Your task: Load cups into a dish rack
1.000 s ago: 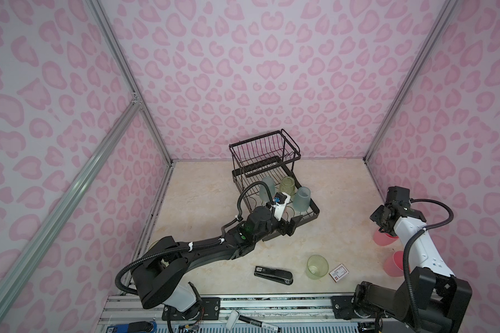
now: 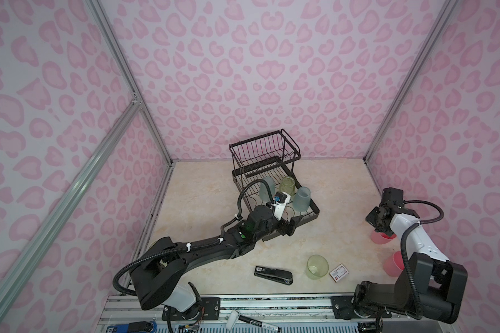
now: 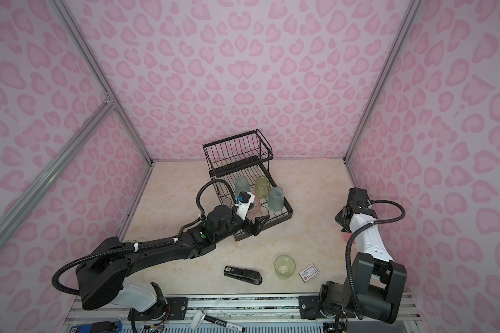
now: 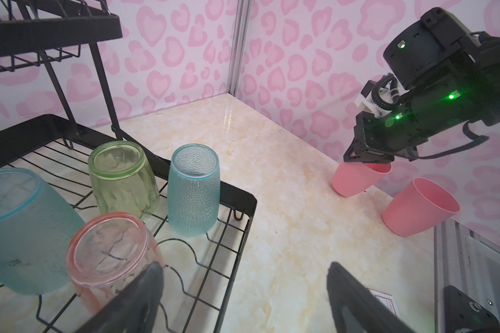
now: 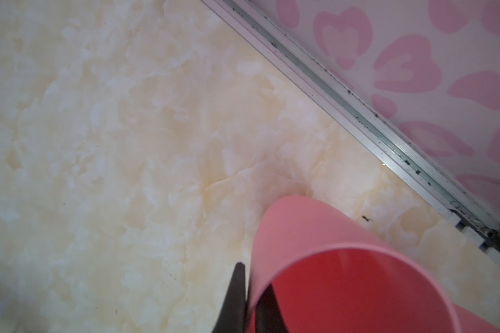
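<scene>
At the table's far right my right gripper is shut on the near wall of a plain pink cup [image 5: 316, 233], one finger inside and one outside. The cup tilts in the right wrist view, mouth toward the camera. Close by stands a second pink cup [image 4: 419, 208]. In the black dish rack [image 4: 236, 199], a large blue cup [image 4: 25, 238], a green cup [image 4: 125, 180], a textured blue cup [image 4: 194, 194] and a clear pink cup [image 4: 114, 260] are seated. My left gripper hangs open beside the rack, empty. A pale green cup [image 2: 317, 267] rests at the front.
A black stapler [image 2: 273, 274] and a small matchbox-like box [image 2: 339, 272] lie near the front edge. The wall rail [image 5: 350, 105] runs close to the held cup. Between the rack and the right arm the table is clear.
The left arm has hardly moved.
</scene>
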